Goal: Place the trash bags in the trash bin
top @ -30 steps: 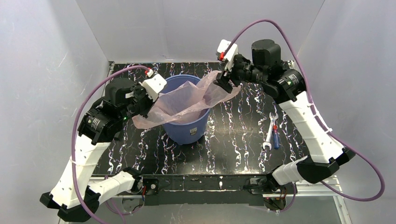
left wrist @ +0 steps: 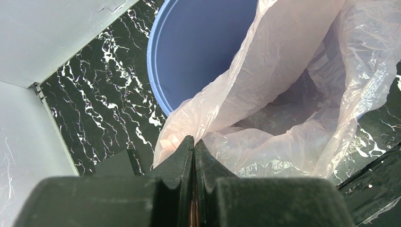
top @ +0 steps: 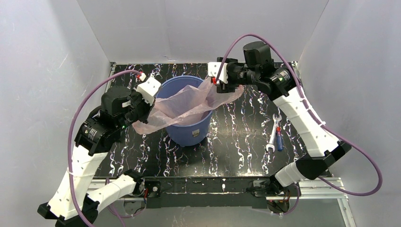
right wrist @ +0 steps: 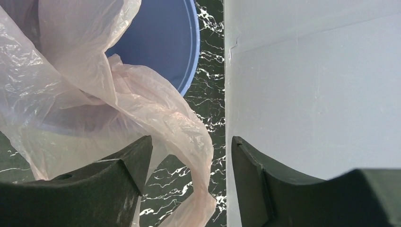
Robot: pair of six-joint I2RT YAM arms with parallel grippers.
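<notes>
A pale pink, translucent trash bag (top: 187, 106) is draped loosely across the blue bin (top: 189, 135), its mouth partly open in the left wrist view. My left gripper is shut on the bag's edge at the front left, outside the bin rim. My right gripper is part open at the back right, with a twisted strand of the bag (right wrist: 198, 161) lying between its fingers, not visibly clamped.
A wrench (top: 271, 139) and a screwdriver (top: 279, 141) lie on the black marbled table (top: 236, 156) to the right of the bin. Pale walls surround the table on the back and sides.
Both arms have shifted slightly to the left in the top view, the right one also turning at its wrist. The bag's left end has moved a little left with my left gripper.
</notes>
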